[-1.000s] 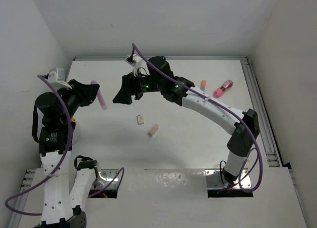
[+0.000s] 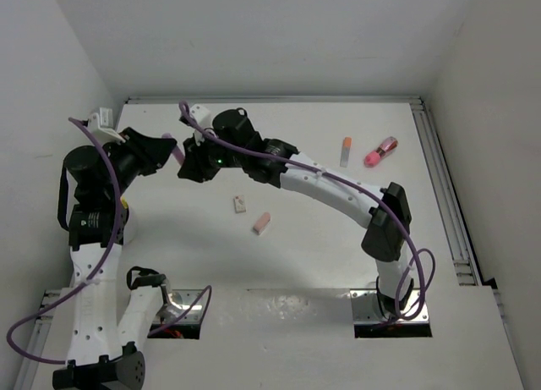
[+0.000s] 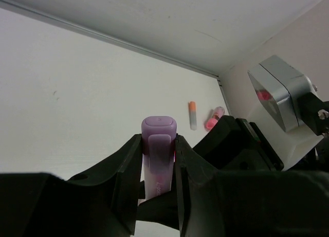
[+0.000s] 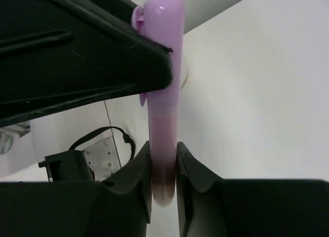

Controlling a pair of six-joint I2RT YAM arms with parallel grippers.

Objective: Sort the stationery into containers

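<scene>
A purple pen is held in the air at the left of the table, between both grippers. My left gripper is shut on its capped end, as the left wrist view shows. My right gripper is shut on the pale lower end. On the table lie an orange-tipped grey item, a pink item, a small beige block and a pinkish block. A white container is mostly hidden behind the left arm.
The white table has free room at the front and middle. Walls and metal rails border it at the back and sides.
My right gripper has moved left to meet the pen and is now shut on it. My left gripper has barely moved, still holding the pen.
</scene>
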